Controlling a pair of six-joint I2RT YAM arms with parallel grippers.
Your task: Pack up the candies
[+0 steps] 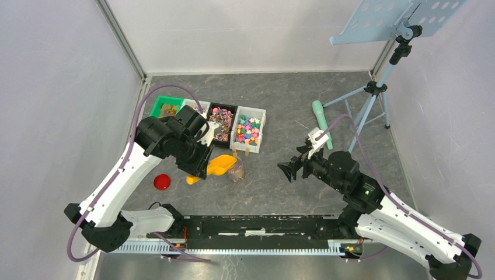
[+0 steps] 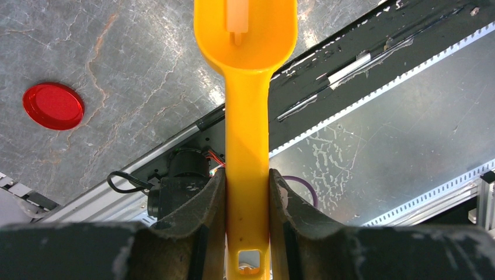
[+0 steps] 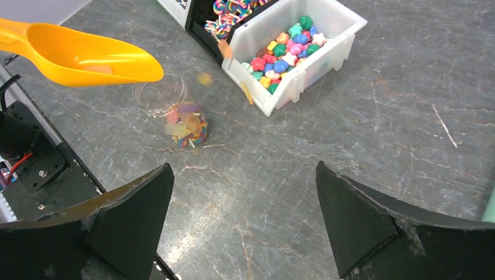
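Note:
My left gripper is shut on the handle of a yellow scoop (image 2: 247, 116). One pale orange candy (image 2: 237, 16) shows in its bowl. In the right wrist view the scoop's lip lies beside the rim of a clear jar (image 3: 161, 98). Inside the jar are gummies and rainbow-striped candies (image 3: 192, 131). Several loose gummies are outside it: an orange one (image 3: 225, 48), a blurred yellow one (image 3: 204, 79), which looks to be in the air, and a thin yellow one (image 3: 247, 93) by the white bin. My right gripper is open and empty, right of the jar.
Behind the jar stand a green bin (image 1: 156, 107), a black bin (image 1: 234, 111) and a white bin (image 1: 262, 119) of colourful candies. A red lid (image 1: 162, 182) lies at left. A mint bottle-like object (image 1: 320, 116) and a blue stand (image 1: 365, 114) are right. The centre-right floor is clear.

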